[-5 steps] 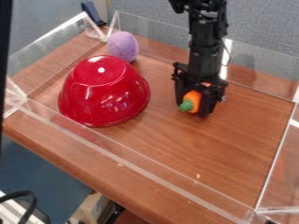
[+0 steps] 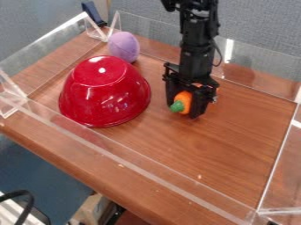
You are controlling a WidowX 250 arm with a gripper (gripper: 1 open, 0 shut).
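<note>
The black gripper [image 2: 189, 105] is low over the wooden floor of the walled tray, its fingers around a small orange carrot-like toy [image 2: 182, 102] with a green end facing front-left. Whether the fingers are closed on it is hard to tell. A red bowl [image 2: 104, 92] lies upside down to the left of the gripper. A purple egg-shaped object [image 2: 123, 46] lies behind the bowl.
Clear plastic walls [image 2: 268, 61] border the wooden surface [image 2: 223, 149]. The front and right of the surface are free. A grey panel stands behind.
The gripper has shifted slightly left, and the orange toy with it has moved and turned a little. The bowl and purple object are unmoved.
</note>
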